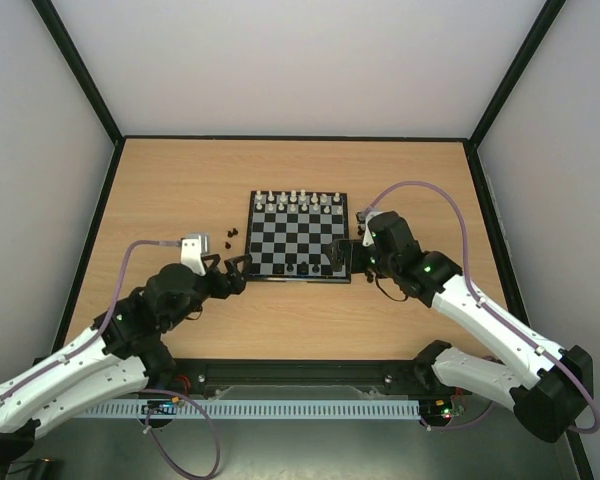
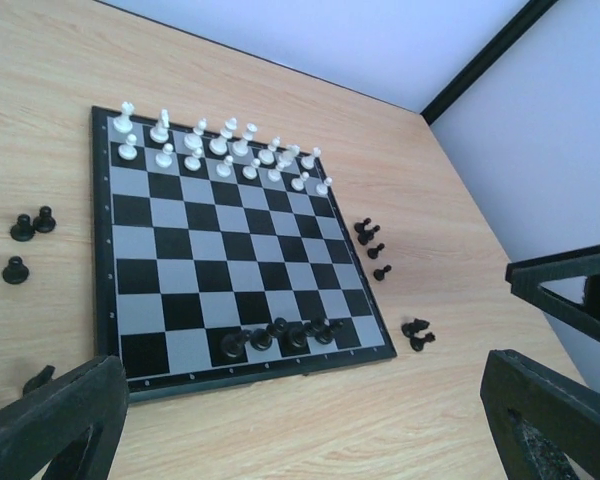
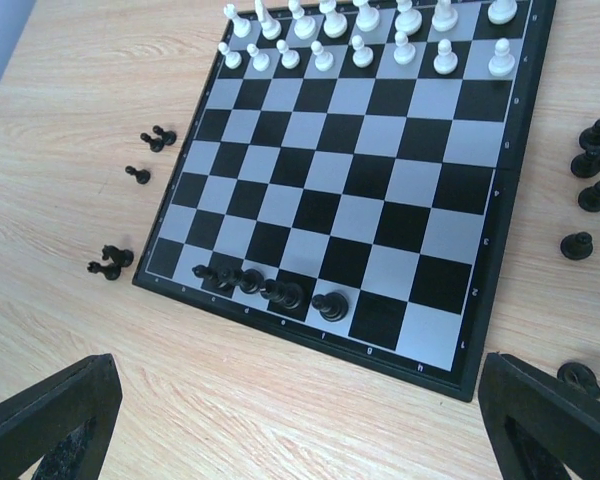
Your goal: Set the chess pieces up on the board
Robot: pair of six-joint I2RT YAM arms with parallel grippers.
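Observation:
The chessboard (image 1: 297, 236) lies mid-table, with white pieces (image 3: 404, 50) standing in two rows along its far side. Several black pieces (image 3: 330, 306) stand on its near edge; others lie or stand off the board to the left (image 2: 15, 270) and right (image 2: 374, 251). My left gripper (image 1: 242, 272) is open, above the table by the board's near-left corner, nothing between its fingers. My right gripper (image 1: 336, 254) is open, above the board's right part, also empty.
Bare wooden tabletop (image 1: 170, 180) surrounds the board, with free room behind and in front. Walls and dark frame edges border the table.

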